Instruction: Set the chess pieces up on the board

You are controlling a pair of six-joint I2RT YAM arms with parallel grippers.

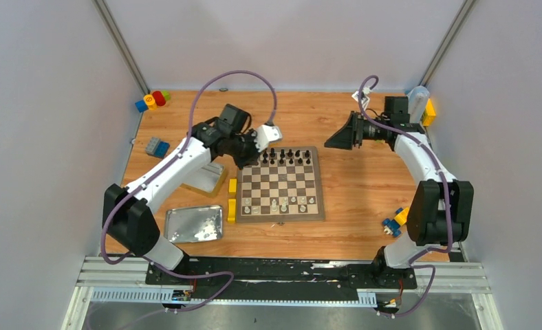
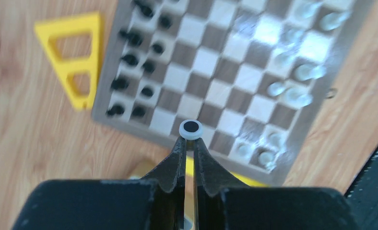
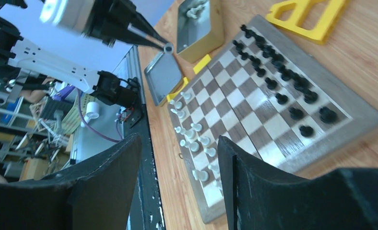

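Observation:
The chessboard point(image 1: 280, 183) lies mid-table, with black pieces point(image 3: 310, 96) along its back side and white pieces point(image 3: 193, 146) on its front side, some squares there empty. My left gripper point(image 1: 246, 161) is raised over the board's back-left corner, shut on a small white chess piece point(image 2: 191, 128), whose round dark-centred base faces the left wrist camera. My right gripper point(image 1: 338, 143) stands open in the air right of the board, nothing visible between its fingers.
A box point(image 3: 201, 45) and a metal tray point(image 1: 194, 225) lie left of the board, with yellow blocks point(image 1: 232, 210) between. A yellow triangle point(image 2: 67, 33) lies behind the board. A toy vehicle point(image 1: 399, 222) is front right. Table just right of the board is clear, with things farther right.

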